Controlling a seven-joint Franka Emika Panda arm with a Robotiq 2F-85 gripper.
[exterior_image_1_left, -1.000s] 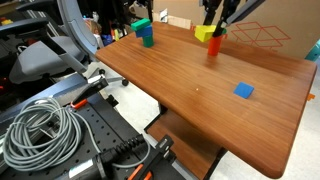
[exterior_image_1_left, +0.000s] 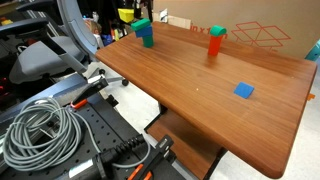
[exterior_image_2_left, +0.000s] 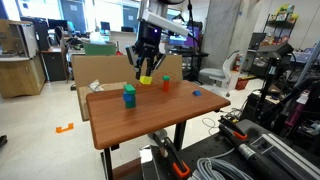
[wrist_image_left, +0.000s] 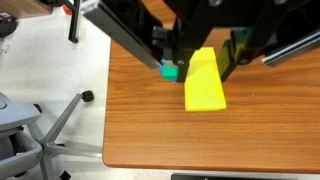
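Note:
My gripper (exterior_image_2_left: 146, 73) is shut on a yellow block (wrist_image_left: 204, 82), held above the table. In exterior view 1 the yellow block (exterior_image_1_left: 127, 14) shows up and to the left of a stack with a teal-green block (exterior_image_1_left: 141, 24) on top, a blue block (exterior_image_1_left: 146, 32) below and green at the base. The wrist view shows the teal block (wrist_image_left: 169, 72) beside the yellow one, partly hidden by a finger. A red block (exterior_image_1_left: 214, 46) with a green piece (exterior_image_1_left: 217, 31) on top stands farther along the table. A flat blue block (exterior_image_1_left: 243, 90) lies alone.
The wooden table (exterior_image_1_left: 190, 82) is largely bare between the blocks. Coiled grey cable (exterior_image_1_left: 42, 138) and a dark rail (exterior_image_1_left: 112, 130) are beside its front edge. An office chair (wrist_image_left: 40, 135) stands past another edge.
The yellow block, in my gripper, has travelled left in exterior view 1, from in front of the red block to near the blue-green stack. The other blocks have not moved.

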